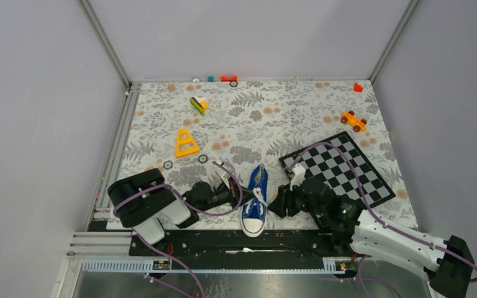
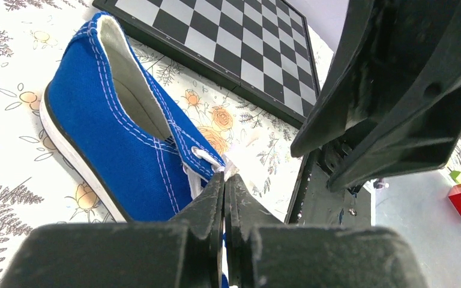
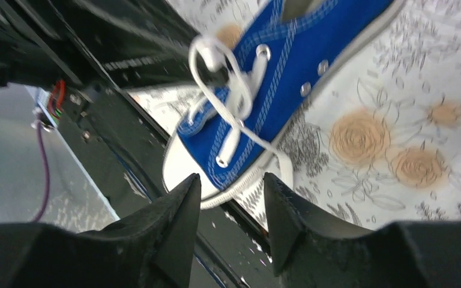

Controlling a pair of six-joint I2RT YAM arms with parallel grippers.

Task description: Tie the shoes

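Observation:
The blue shoe lies on the table with its white toe toward the front edge. Over its middle, my left gripper is shut, and white lace shows at its fingertips. In the right wrist view a loop of the lace stands out from those fingertips, with a loose end trailing across the shoe's side. My right gripper is open on the shoe's right side, its gap empty. The lace's loose end hangs just beyond one of its fingers. Blur hides how the lace is crossed.
A checkered board lies to the right, partly under the right arm. Behind the left arm sits a yellow frame piece. A yellow toy car stands at the back right. The table's middle back is clear.

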